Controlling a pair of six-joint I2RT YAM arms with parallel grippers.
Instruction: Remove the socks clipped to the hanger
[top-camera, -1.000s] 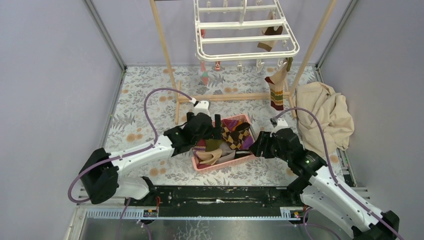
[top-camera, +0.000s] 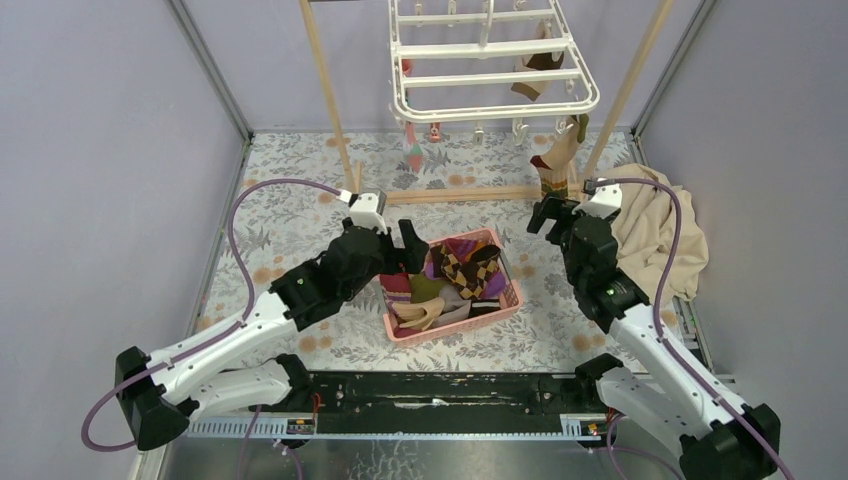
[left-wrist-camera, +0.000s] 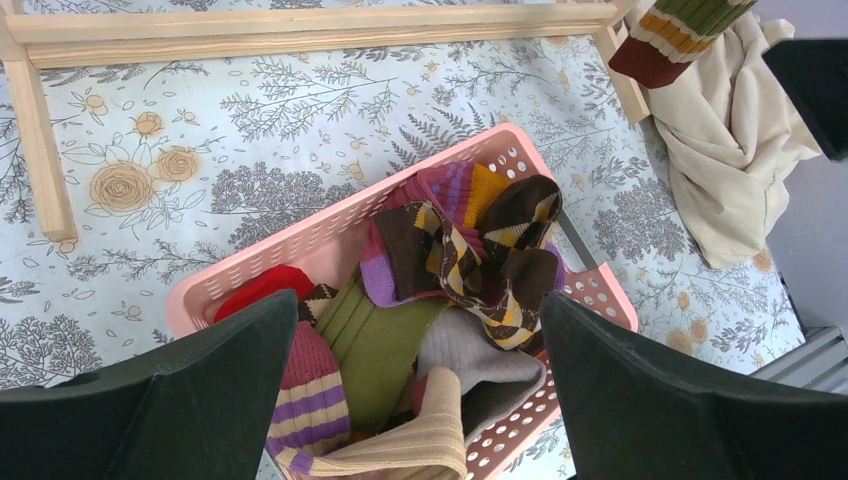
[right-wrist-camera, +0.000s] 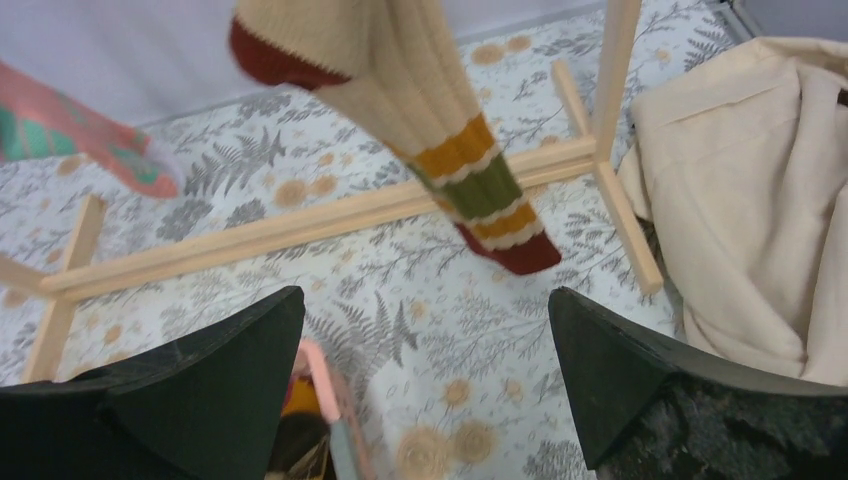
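From the white hanger (top-camera: 490, 50) at the top of the top view, a cream sock with striped cuff (top-camera: 562, 155) hangs at the front right. The right wrist view shows that striped sock (right-wrist-camera: 440, 130) beyond my right gripper, whose fingers are open with nothing between them. Another brown and cream sock (top-camera: 538, 72) hangs farther back, and a pink and green sock (top-camera: 413, 150) dangles at the left. My left gripper is open above the pink basket (left-wrist-camera: 300, 232), which holds several socks, including a checked one (left-wrist-camera: 480, 270).
A wooden frame (top-camera: 460, 195) stands around the hanger, its bar crossing behind the basket. Beige cloth (top-camera: 655, 235) lies crumpled at the right. Patterned floor on the left is clear. Several empty clips hang along the hanger's front edge.
My right gripper has risen from the basket's right edge toward the striped sock and opened. The left arm has shifted a little to the left. The pink and green sock sways slightly.
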